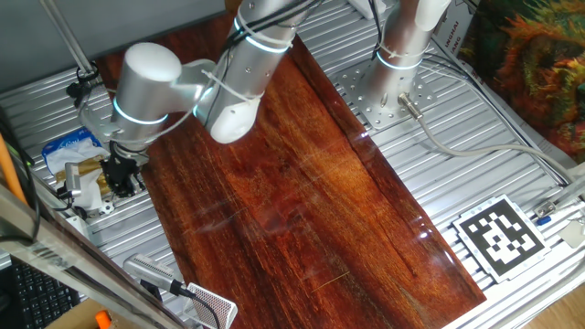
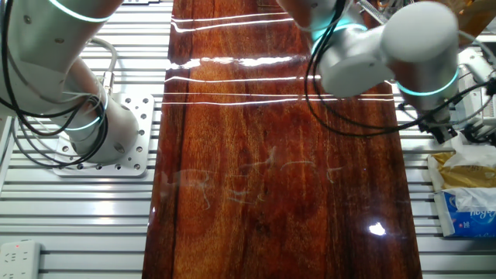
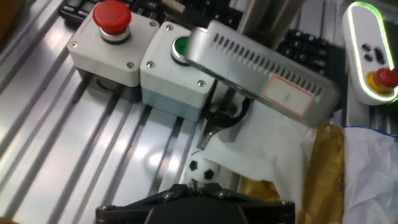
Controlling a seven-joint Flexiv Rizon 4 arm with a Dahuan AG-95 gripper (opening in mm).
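My gripper shows at the bottom of the wrist view, its fingers drawn together and nothing clearly between them. A small white ball with black patches [image 3: 203, 168] appears just beyond the fingertips; whether they touch it cannot be told. Beside the ball lies crumpled white wrapping [image 3: 267, 146] with a gold packet [image 3: 326, 171]. In exterior view 1 the gripper [image 1: 125, 187] is a dark shape past the wooden board's left edge, close to the blue, white and gold packet [image 1: 73, 142]. The second exterior view hides most of it behind the arm.
A red-button box [image 3: 109, 56] and a green-button box [image 3: 174, 78] stand near the gripper, beside a grey camera bar [image 3: 261, 71]. A lit white device [image 3: 367, 53] is at the right. The wooden board [image 1: 302, 201] is bare.
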